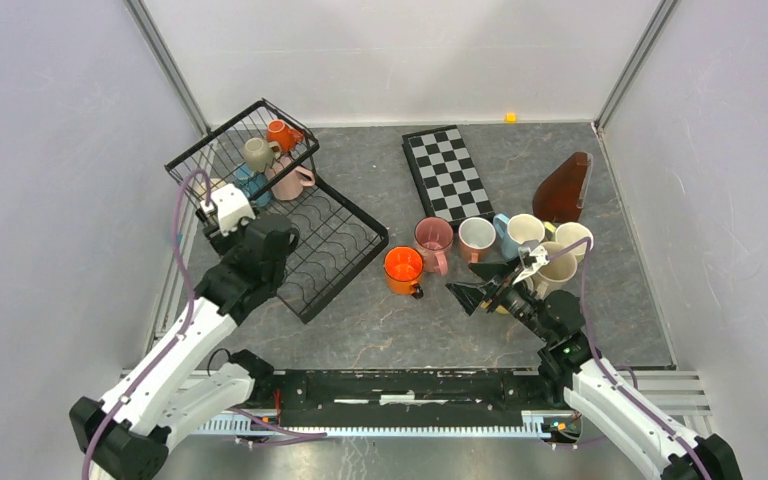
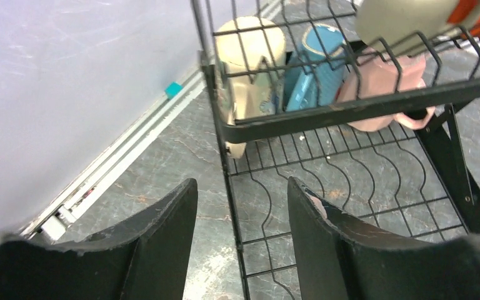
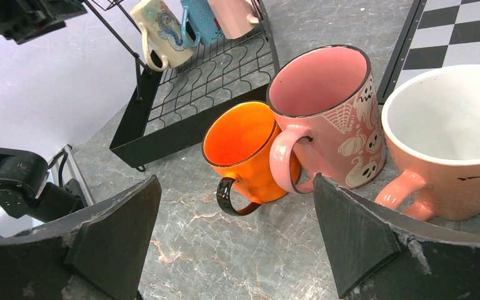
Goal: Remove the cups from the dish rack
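On the black two-tier dish rack (image 1: 345, 262), an orange cup (image 1: 281, 133) and a grey-green cup (image 1: 257, 153) sit on the upper tier. Below them a cream cup (image 2: 251, 49), a blue cup (image 2: 322, 65) and a pink cup (image 2: 382, 81) lean on the lower tier. My left gripper is open and empty, in front of the rack's left side and apart from the cups. My right gripper stands open over the counter, nothing between its fingers. Beyond it are an orange cup with a black handle (image 3: 240, 139) and a pink ghost-pattern mug (image 3: 328, 103).
More cups, including a white-lined pink one (image 1: 476, 234) and a light blue one (image 1: 523, 230), crowd the right side near a brown container (image 1: 562, 188). A checkerboard (image 1: 448, 172) lies at the back. Bare counter (image 1: 360, 335) shows at the front.
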